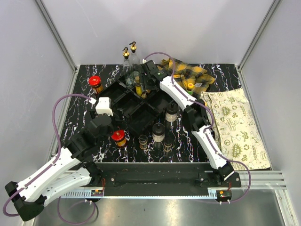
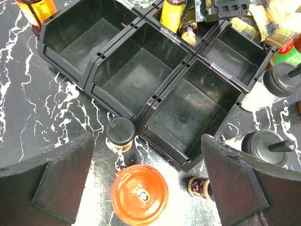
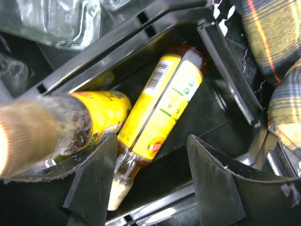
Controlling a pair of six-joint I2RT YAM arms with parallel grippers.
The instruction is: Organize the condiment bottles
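A black organizer (image 2: 136, 80) with several compartments fills the middle of the table. In one back compartment a yellow-labelled bottle (image 3: 162, 101) lies tilted, its cap toward me. Beside it another yellow-labelled bottle (image 3: 101, 115) stands in the same compartment. My right gripper is open above them, with the lying bottle's neck showing between its fingers, not gripped. Two glass bottles with gold pourers (image 1: 127, 68) stand in the compartment to the left. Over the front left, my left gripper is open; an orange-lidded jar (image 2: 139, 194) and a small dark-capped jar (image 2: 120, 132) are on the table below it.
Another red-lidded jar (image 1: 96, 84) stands at the back left. Dark-lidded jars (image 1: 158, 132) and small spice jars (image 1: 143, 141) line the organizer's front right. A plaid cloth (image 1: 190, 75) lies behind; a patterned mat (image 1: 237, 129) covers the right. Several front compartments are empty.
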